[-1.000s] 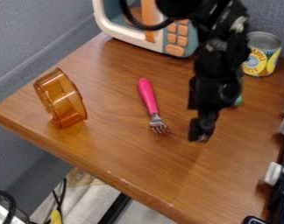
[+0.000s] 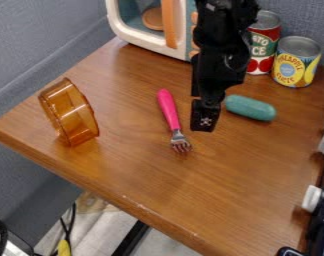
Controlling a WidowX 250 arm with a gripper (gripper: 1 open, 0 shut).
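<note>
My black gripper (image 2: 205,118) hangs over the middle of the wooden table (image 2: 151,190), just right of a pink-handled fork (image 2: 170,118) lying with its tines toward the front. A teal cylindrical object (image 2: 252,108) lies to the right of the gripper, apart from the fork. Whether the fingers are open or shut, or hold anything, I cannot tell.
An amber cylinder (image 2: 67,112) sits on its side at the left. A toy microwave (image 2: 142,22), a red can (image 2: 258,50) and a yellow can (image 2: 296,65) stand at the back. A dark appliance with white knobs lines the right edge. The front table is clear.
My gripper has moved left and upward in the view, toward the back. More of the teal object and the red can now shows. The fork has not visibly moved.
</note>
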